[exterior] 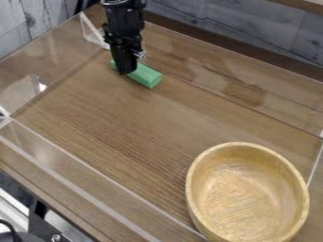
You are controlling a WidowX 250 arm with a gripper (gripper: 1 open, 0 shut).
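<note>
A black gripper (pixel 124 57) reaches down from the top of the camera view to a green rectangular object (pixel 144 77) on the wooden table. Its tip is at the upper-left end of the green object, partly over it; whether the fingers are open or shut on it is too small to tell.
A large beige oval bowl (pixel 246 194) sits at the lower right of the table. The middle and left of the tabletop are clear. The table's edges run along the top right and lower left.
</note>
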